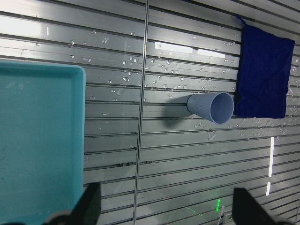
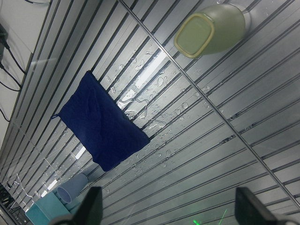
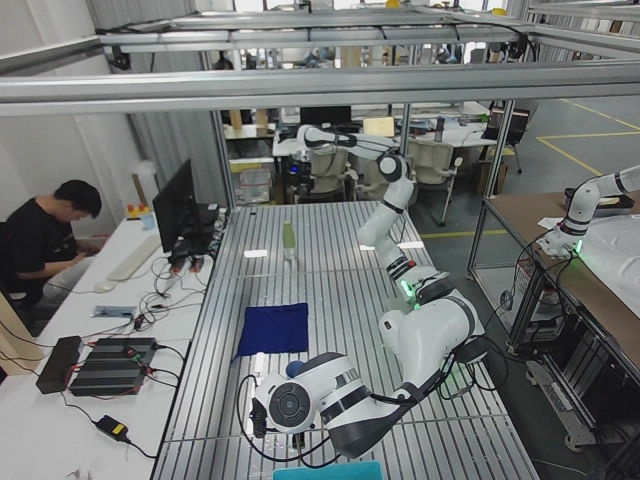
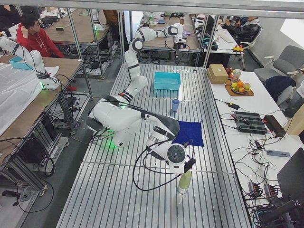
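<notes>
A dark blue cloth [image 3: 275,328] lies flat on the slatted metal table [image 4: 118,190], with water drops around it. A light blue ribbed cup [image 1: 204,105] stands between the cloth and a turquoise bin [image 1: 37,131]. At the other end stands a green bottle [image 2: 211,30]. My left gripper hangs over the table beside the bin and cup, its dark fingers wide apart with nothing between them. My right gripper hangs above the bottle's end of the table, also open and empty.
A white side desk [image 3: 110,240] holds power units, cables, a monitor and, in the camera right view, a fruit plate [image 4: 240,88]. A seated person is beside it. Aluminium frame bars run overhead. Much of the slatted table is clear.
</notes>
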